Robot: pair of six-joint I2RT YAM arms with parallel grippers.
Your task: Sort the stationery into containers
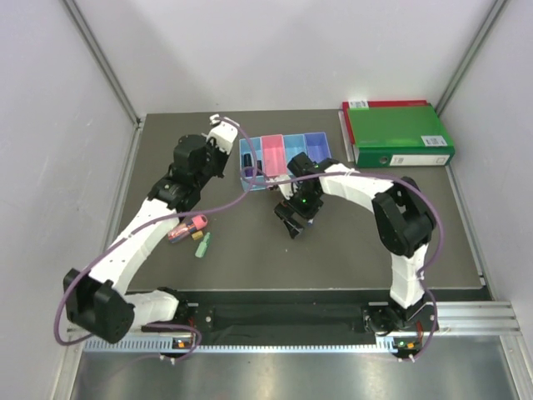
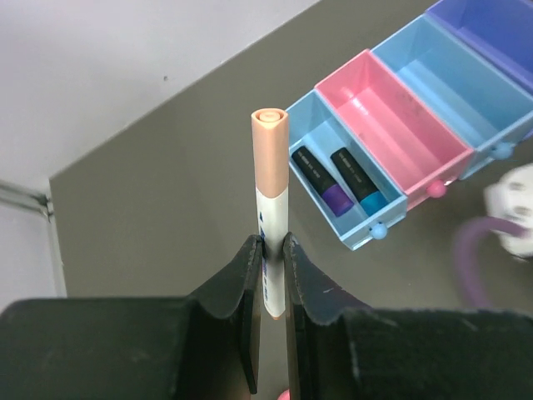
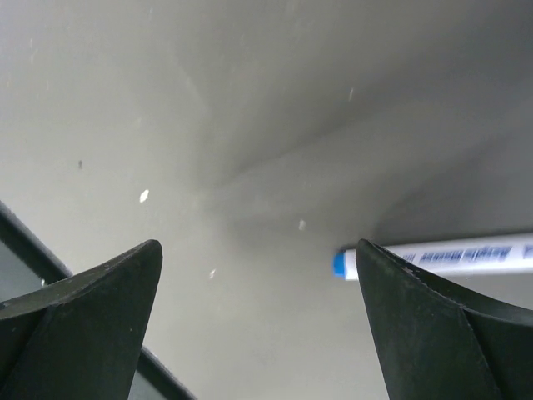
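Note:
A white marker with a peach cap stands upright in my left gripper, which is shut on it. In the top view that gripper is left of the row of drawers. The leftmost drawer, light blue, holds two black markers, one with a purple end and one with a blue end. My right gripper is open low over the table, nothing between its fingers. A white pen with a blue tip lies on the table, partly behind the right finger.
Pink, light blue and dark blue drawers adjoin on the right. Left of the table lie a pink-ended item, a yellow block and a green bottle. Green binder sits back right; front middle is clear.

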